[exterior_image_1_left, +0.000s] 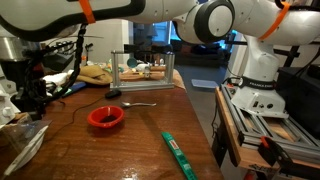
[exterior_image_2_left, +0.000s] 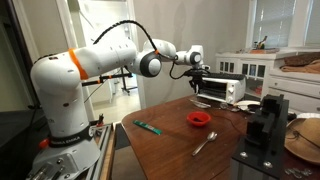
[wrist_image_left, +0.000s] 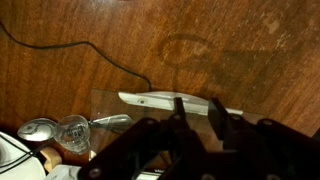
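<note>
My gripper stands part open in the wrist view, its two dark fingertips apart over the long white handle of the toaster oven's open glass door. I cannot tell whether either finger touches it. This is the handle along the edge of a clear oven door (wrist_image_left: 108, 107). At the left edge of exterior view 1, the gripper (exterior_image_1_left: 36, 106) is above the same white handle (exterior_image_1_left: 27, 152) and the clear oven door (exterior_image_1_left: 12, 143). Exterior view 2 shows the hand only small, at the far end of the table.
A red bowl (exterior_image_1_left: 106, 117), a silver spoon (exterior_image_1_left: 139, 104) and a green marker-like object (exterior_image_1_left: 178, 156) lie on the wooden table. A dark cable (wrist_image_left: 88, 46) and a measuring spoon (wrist_image_left: 74, 132) are near the oven door. Bare wood lies at the table's middle and front.
</note>
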